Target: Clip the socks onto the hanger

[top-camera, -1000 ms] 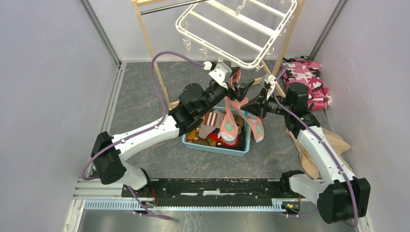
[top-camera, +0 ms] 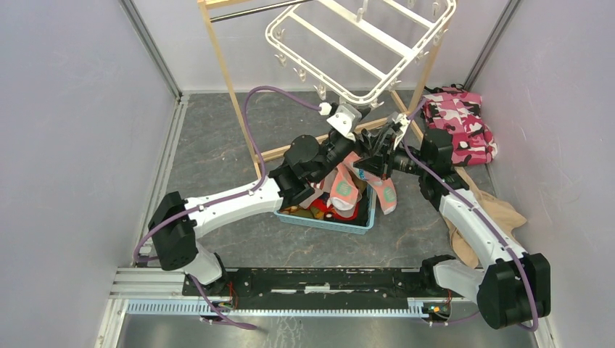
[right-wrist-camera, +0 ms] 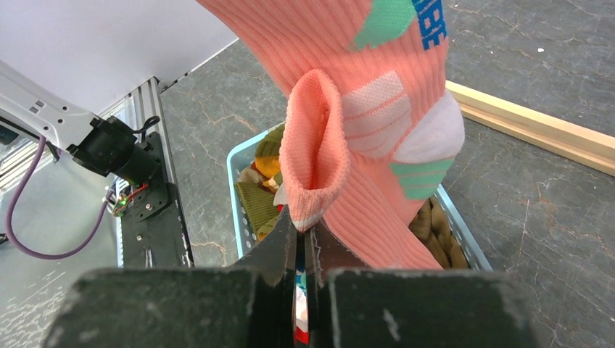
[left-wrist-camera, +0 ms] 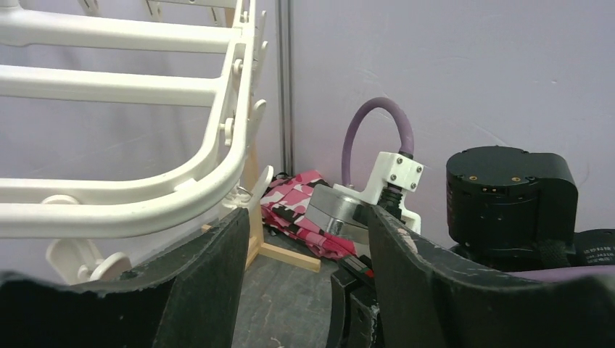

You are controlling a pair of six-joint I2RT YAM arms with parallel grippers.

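Observation:
Pink socks with green and white patches (right-wrist-camera: 391,94) hang above the basket. My right gripper is shut on the edge of a folded pink cuff (right-wrist-camera: 313,145). In the left wrist view, my left gripper stands open beneath the white hanger (left-wrist-camera: 123,210), its fingers apart with no sock visible between them. Close to its left finger are a white clip (left-wrist-camera: 76,257) and another clip (left-wrist-camera: 257,190) at the hanger's corner. From the top, both grippers crowd together under the hanger's near corner, hiding the upper part of the socks.
Below the arms sits a blue basket (top-camera: 323,224) of mixed socks. A wooden frame (top-camera: 228,83) stands around the hanger. At right lie a pink camouflage bag (top-camera: 460,123) and brown cloth (top-camera: 500,217). Floor on the left is bare.
My right gripper has moved left toward the left one. The left arm has shifted right, and the upper part of the pink cloth seen at its gripper is now out of sight. The hanger has swung slightly.

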